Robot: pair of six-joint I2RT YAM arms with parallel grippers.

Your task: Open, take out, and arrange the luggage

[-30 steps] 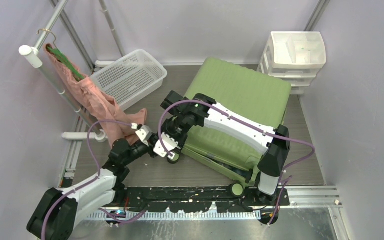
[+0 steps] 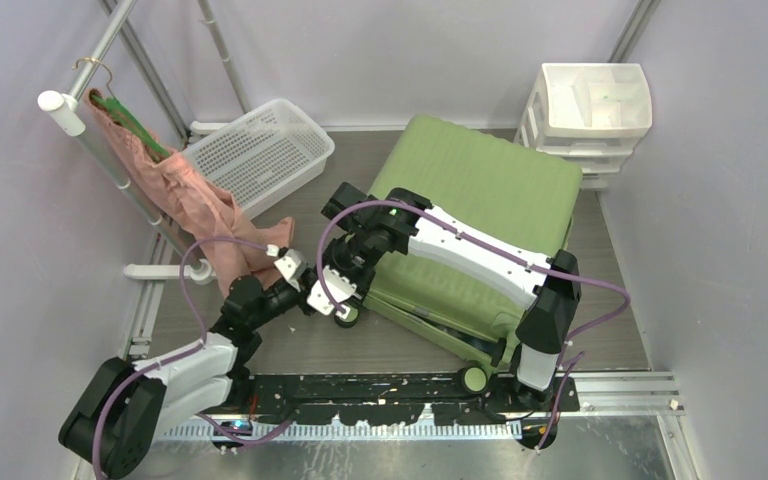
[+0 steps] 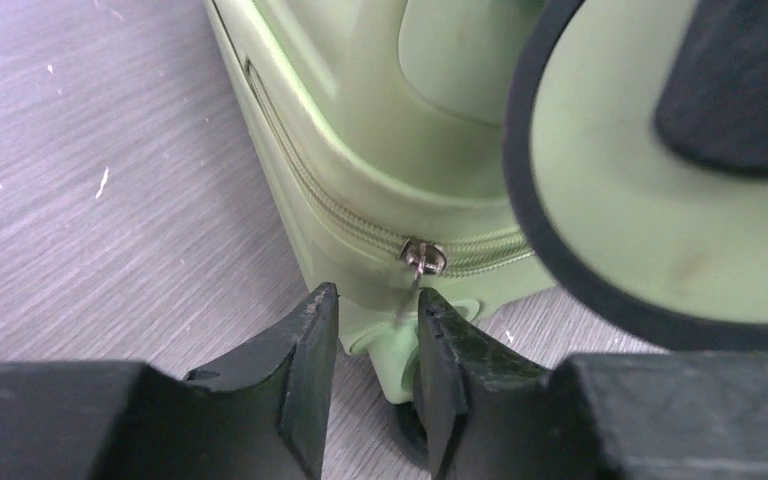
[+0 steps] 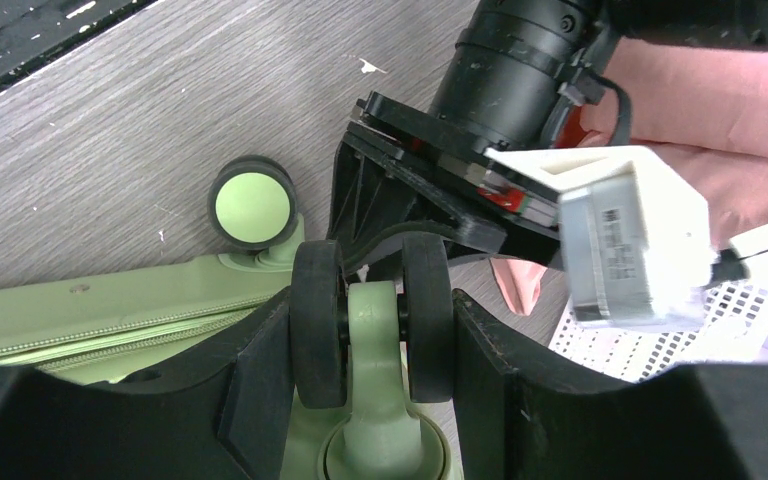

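Observation:
The green suitcase (image 2: 480,190) lies on the floor, its front edge at a slant to a rail. In the left wrist view, a zipper slider (image 3: 423,256) with a hanging pull sits on its corner above a wheel housing. My left gripper is part open just below the slider, its fingers either side of the space under the pull; whether it touches the pull is unclear. In the right wrist view, my right gripper is shut on a wheel of the suitcase. Another wheel (image 4: 252,205) shows beside it.
A pink garment (image 2: 190,200) hangs from a rack at the left, behind my left arm. A white basket (image 2: 258,155) stands at the back left, white drawers (image 2: 588,100) at the back right. The two arms crowd together at the suitcase's left corner.
My left arm has shifted slightly over the last second, its gripper staying by the suitcase's corner. The right arm and suitcase show no visible movement.

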